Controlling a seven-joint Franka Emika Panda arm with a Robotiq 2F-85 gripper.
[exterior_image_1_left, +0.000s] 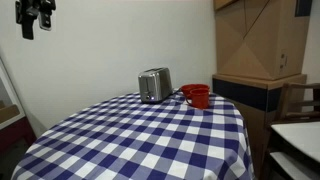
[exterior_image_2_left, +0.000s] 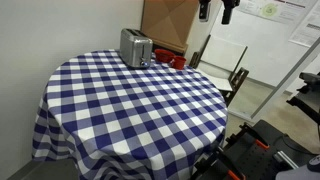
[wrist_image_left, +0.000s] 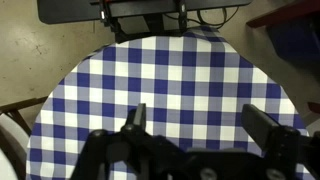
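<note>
My gripper (exterior_image_1_left: 37, 29) hangs high above the table at the upper left of exterior view 1. Its two fingers stand wide apart, also in exterior view 2, with nothing between them. In the wrist view the open gripper faces down over bare checked cloth. Far from it, a silver toaster (exterior_image_1_left: 155, 86) stands upright toward the back of the table. Beside the toaster are a red cup (exterior_image_1_left: 199, 97) and another red vessel (exterior_image_1_left: 186, 89), partly hidden behind the cup. Exterior view 2 shows the toaster (exterior_image_2_left: 135, 48) with the red vessels to its right.
A blue-and-white checked cloth (exterior_image_2_left: 120, 110) covers the table, and most of its top is clear. Cardboard boxes (exterior_image_1_left: 260, 40) rise behind the right end. A chair (exterior_image_2_left: 222, 78) stands past the table's edge. The robot's base (exterior_image_2_left: 255, 150) lies at the lower right.
</note>
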